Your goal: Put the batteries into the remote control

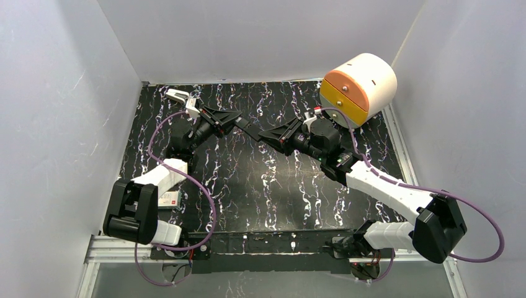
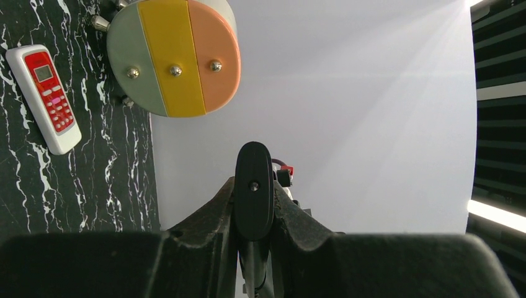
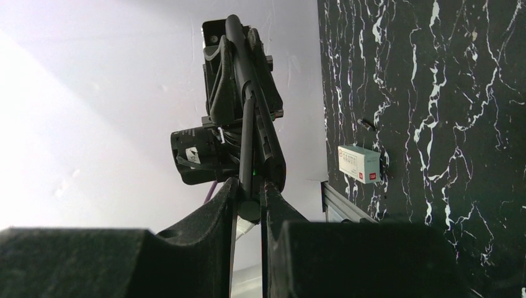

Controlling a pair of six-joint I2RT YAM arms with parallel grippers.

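A dark screwdriver-like tool or bar spans the space between my left gripper and my right gripper, both shut on it in mid-air; its exact kind is unclear. In the left wrist view it is seen end-on, black with a screw. A white remote with a red face lies on the marble table. In the right wrist view a small white box lies on the table, with a small dark cylinder beside it, possibly a battery.
A rounded cabinet with coloured drawers stands at the back right. Grey walls enclose the table on the left, back and right. The front middle of the table is clear.
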